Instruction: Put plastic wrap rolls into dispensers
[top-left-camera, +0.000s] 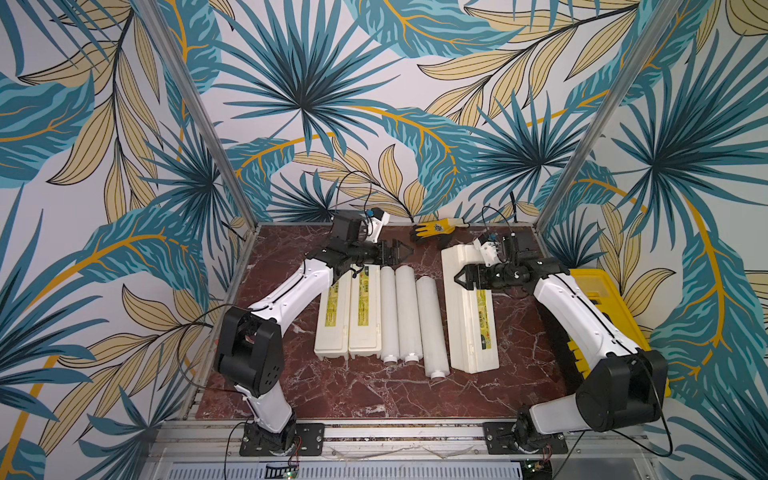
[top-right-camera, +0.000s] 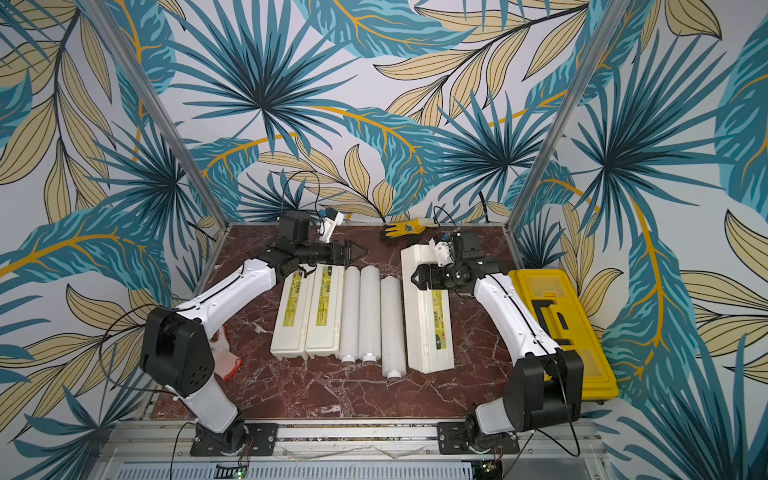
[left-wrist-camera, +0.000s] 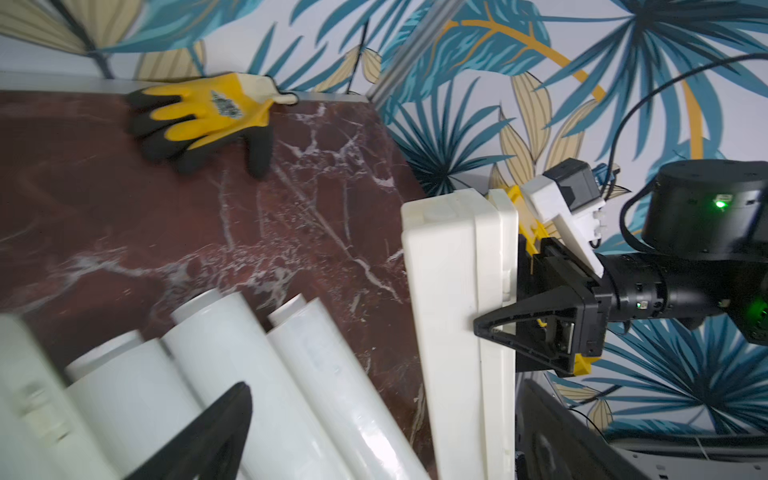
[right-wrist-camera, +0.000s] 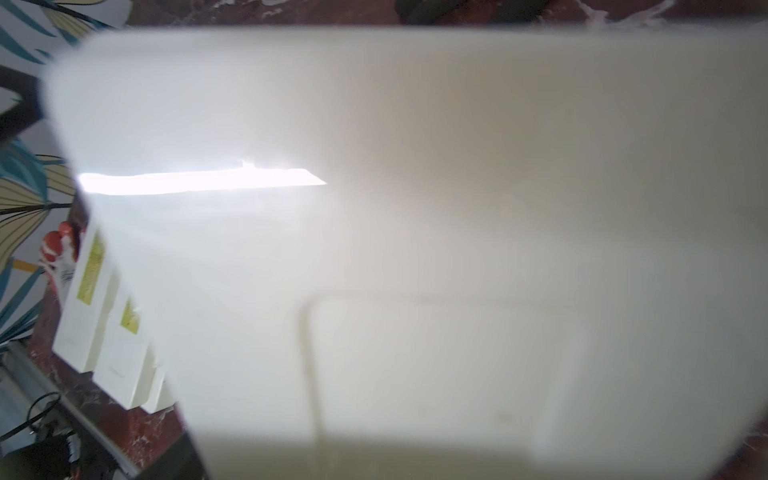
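Three white wrap rolls lie side by side on the marble table. Left of them are two white dispensers with yellow labels. On their right is a third dispenser, which my right gripper straddles near its upper part, its fingers partly open; whether they touch is unclear. In the right wrist view its white surface fills most of the frame. My left gripper stands open above the rolls' far ends, nothing between its fingers.
A yellow glove lies at the back edge. A yellow toolbox stands at the right. A red-and-white glove lies at the left, partly behind my left arm. The table's front strip is clear.
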